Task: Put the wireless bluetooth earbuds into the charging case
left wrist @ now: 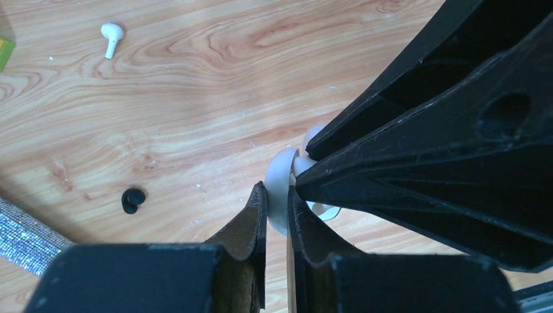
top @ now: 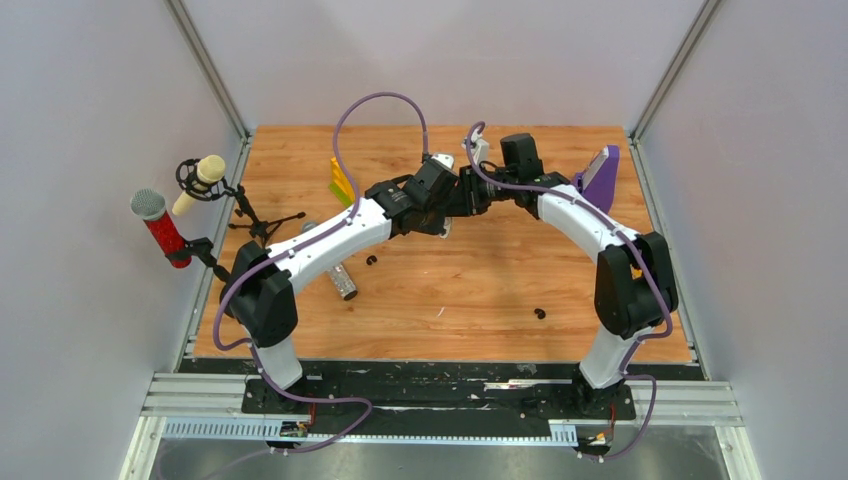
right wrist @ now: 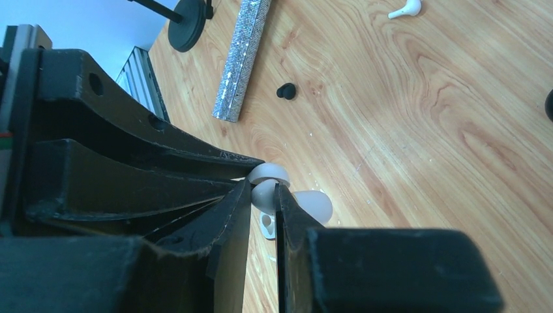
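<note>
My left gripper is shut on the white charging case (left wrist: 278, 189), seen edge-on between its fingertips in the left wrist view. My right gripper meets it, fingertips around a rounded white piece (right wrist: 265, 194) at the case, apparently an earbud; the black fingers partly hide the case's opening. Whether that piece sits inside cannot be told. Another white earbud (left wrist: 111, 36) lies loose on the wooden table.
A glittery silver bar (right wrist: 241, 59), small black pieces (left wrist: 132, 199), a purple object (top: 600, 180) and a yellow-green object (top: 340, 182) lie on the table. Microphones on stands (top: 160, 225) stand at the left. The front middle is mostly clear.
</note>
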